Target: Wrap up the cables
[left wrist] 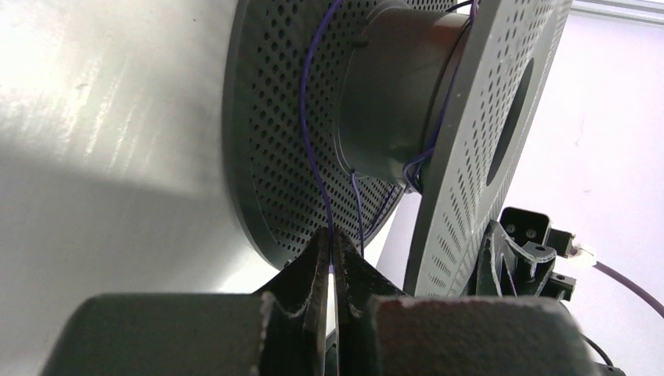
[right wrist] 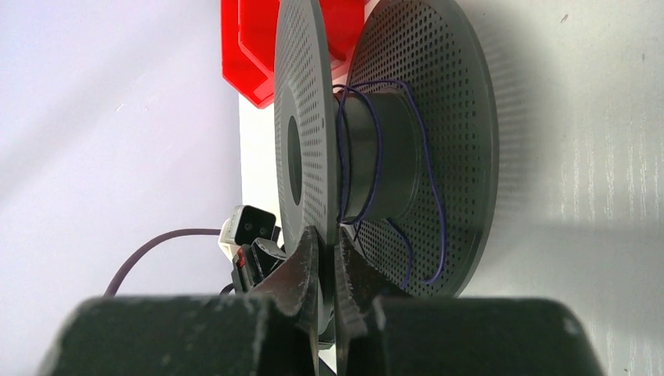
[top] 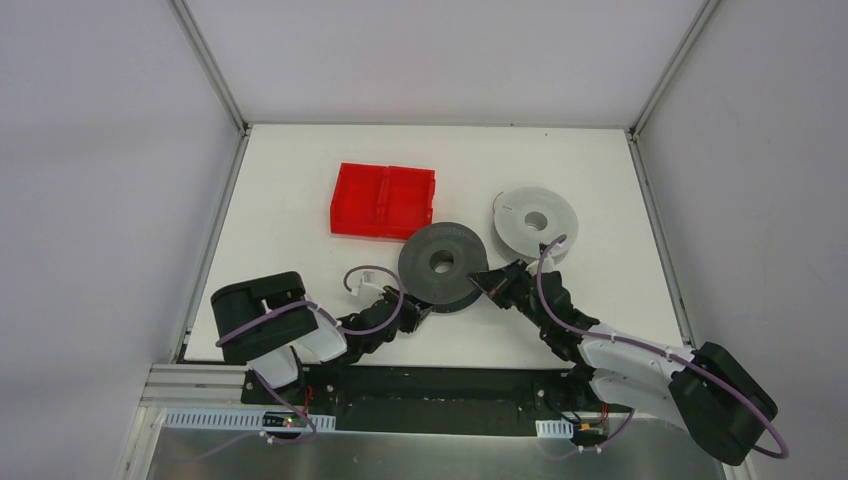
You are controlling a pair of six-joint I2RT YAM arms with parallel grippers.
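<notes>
A dark grey spool (top: 421, 244) lies flat on the table, and its perforated flanges and hub (left wrist: 376, 102) fill much of the left wrist view. Purple cable (right wrist: 379, 149) loops loosely round the hub, with one strand running over the lower flange. My right gripper is shut on the rim of the upper flange (right wrist: 297, 63). At the spool's front edge, my left gripper is shut, and a purple strand (left wrist: 309, 133) runs down between its fingertips. In the top view the upper flange hides the cable on the hub.
Behind the spool sits a red two-part tray (top: 358, 200), close to its edge. A light grey spool (top: 555, 210) lies to the right, beside my right arm. Bare table (top: 285, 220) extends to the left.
</notes>
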